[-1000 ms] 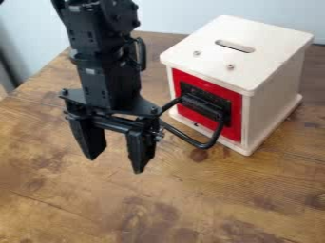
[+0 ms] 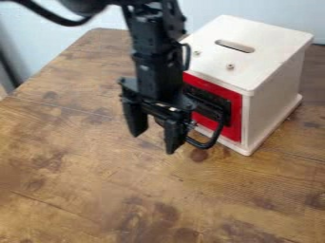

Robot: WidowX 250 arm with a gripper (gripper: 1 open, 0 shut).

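My black gripper (image 2: 154,128) hangs above the wooden table in front of a pale wooden box (image 2: 272,114), its two fingers apart and pointing down, with nothing seen between them. The box has a slotted top (image 2: 234,46) and a red front panel (image 2: 231,133) with black fittings, partly hidden behind my arm, and a black U-shaped handle sticking out beside the gripper.
The table (image 2: 76,190) is clear to the left and in front. A pale wall runs behind it.
My gripper has moved right and up, toward the box's front, and now covers more of the red panel. The box has not moved.
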